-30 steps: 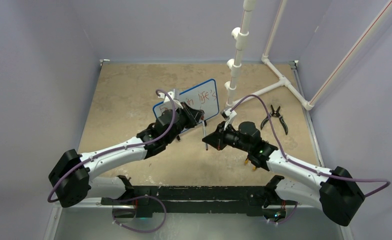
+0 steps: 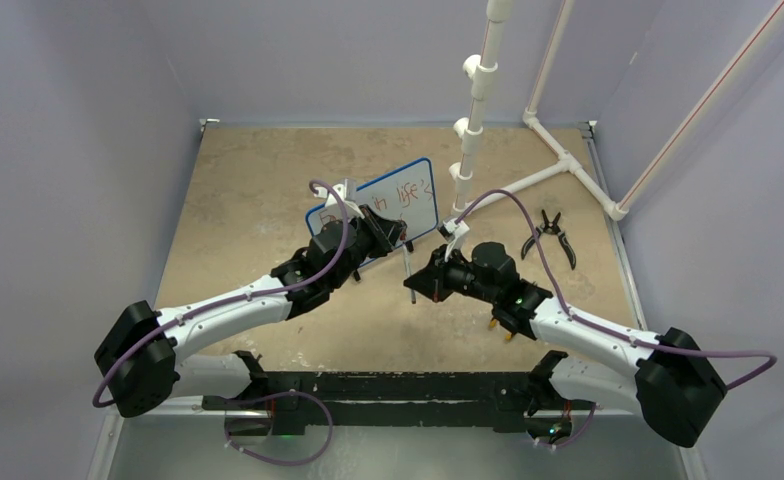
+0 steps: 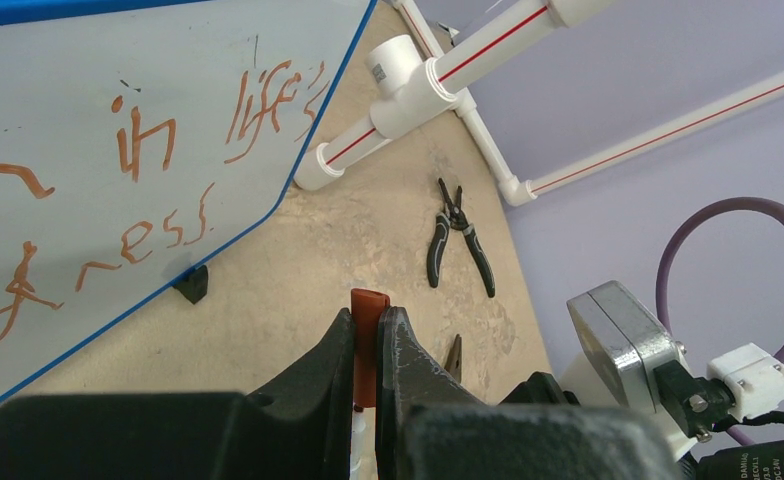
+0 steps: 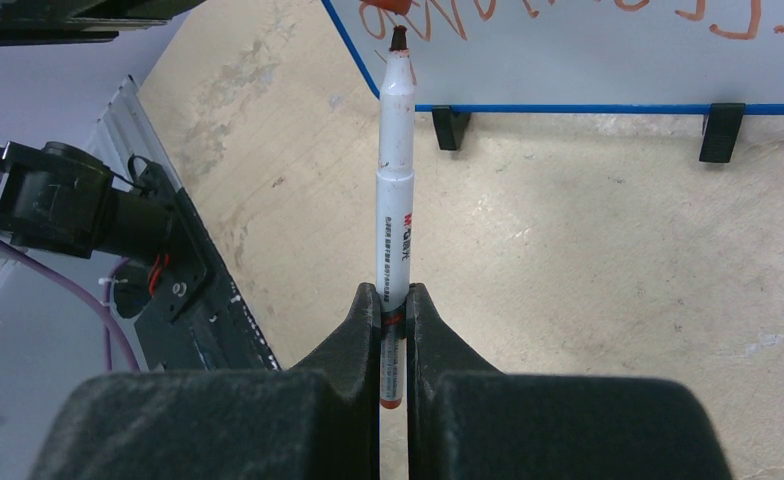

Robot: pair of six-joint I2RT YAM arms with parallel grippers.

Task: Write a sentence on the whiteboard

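Observation:
The whiteboard point(image 2: 416, 195) stands on black clips, with orange handwriting such as "in life's" and "ness" point(image 3: 158, 235), partly hidden by my left arm from above. My left gripper is shut on an orange marker cap point(image 3: 369, 310), in front of the board. My right gripper is shut on a white marker point(image 4: 395, 230) held upright. Its dark tip point(image 4: 399, 40) is uncapped, just below the cap in the right wrist view; whether they touch is unclear.
White PVC pipes point(image 2: 473, 105) rise at the right of the board. Black-handled pliers point(image 2: 563, 245) lie on the right of the table, and orange-handled ones are mostly hidden under the right arm. The tabletop's left side point(image 2: 228, 200) is clear.
My left gripper has moved very slightly toward the lower left in the top view. The marker and right arm have barely moved.

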